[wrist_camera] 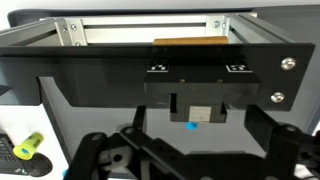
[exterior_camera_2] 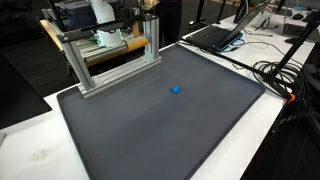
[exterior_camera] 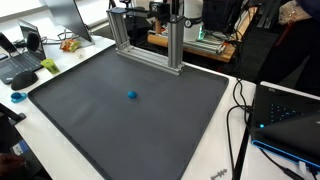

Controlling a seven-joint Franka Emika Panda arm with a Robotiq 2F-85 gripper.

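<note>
In the wrist view, my gripper stands open, one dark finger on each side of a black block (wrist_camera: 200,75) with a pale square on its end. The block juts from a long black panel (wrist_camera: 90,64). Whether the fingers touch it, I cannot tell. Behind the panel is a tray-like space with a wooden-coloured piece (wrist_camera: 190,41) in it. A small blue object (wrist_camera: 191,126) shows below the block; in the exterior views the blue object (exterior_camera: 132,94) lies alone on the grey mat. The fingertips are hard to make out in both exterior views.
An aluminium frame (exterior_camera_2: 120,75) stands at the mat's edge near the arm. Most of the grey mat (exterior_camera_2: 160,125) is bare. Cables (exterior_camera: 238,105) and a laptop (exterior_camera_2: 215,38) lie beyond its sides. A yellow-green object (wrist_camera: 28,146) appears at lower left in the wrist view.
</note>
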